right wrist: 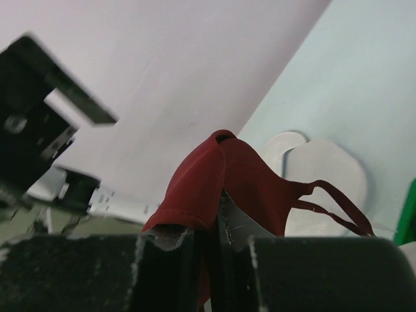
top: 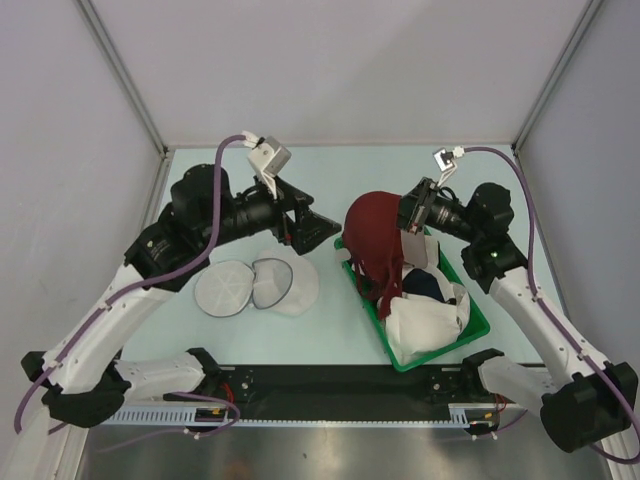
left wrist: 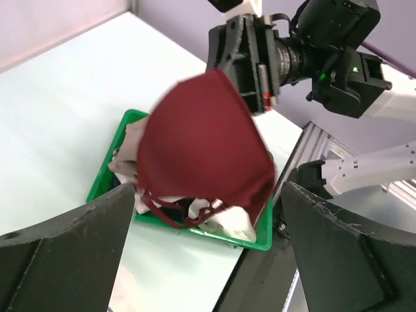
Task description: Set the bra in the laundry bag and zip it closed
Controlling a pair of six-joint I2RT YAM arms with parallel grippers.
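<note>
A dark red bra (top: 372, 240) hangs from my right gripper (top: 410, 215), which is shut on it, above a green basket (top: 462, 340) of white, beige and navy clothes; its straps dangle in the right wrist view (right wrist: 260, 188). My left gripper (top: 305, 230) stands open to the left of the bra, apart from it, with its wide-set fingers either side of the bra in the left wrist view. On the table's left lie round white mesh laundry bags (top: 222, 290), one with a grey rim.
The pale table (top: 300, 175) is clear at the back and front left. Its front edge meets a dark strip by the arm bases.
</note>
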